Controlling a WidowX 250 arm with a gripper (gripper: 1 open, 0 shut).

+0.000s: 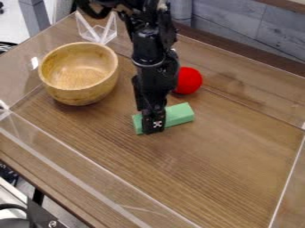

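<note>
My gripper (152, 119), black, reaches down from the top centre to a flat green block (177, 115) on the wooden table, its fingertips at the block's left part. The arm partly covers the block. Whether the fingers hold the block is hard to tell.
A tan bowl (77, 73) sits to the left of the arm. A red round object (187, 80) lies just behind and right of the gripper. The right and front of the table (202, 178) are clear. A clear plastic item stands at the back left.
</note>
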